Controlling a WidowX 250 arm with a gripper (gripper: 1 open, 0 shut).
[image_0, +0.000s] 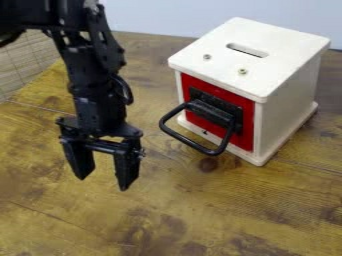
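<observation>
My black gripper (103, 168) hangs low over the left part of the wooden table, fingers open and pointing down, nothing between them. To its right stands a white wooden box (281, 110) with a slot and two screws on top. Its red front panel (242, 140) carries a black mount with a looped black handle (178, 136) sticking out toward the lower left, apart from the gripper.
The table (160, 215) is bare in the foreground and around the gripper. A white wall (147, 15) runs behind, and a woven mat or panel (24, 70) shows at the upper left.
</observation>
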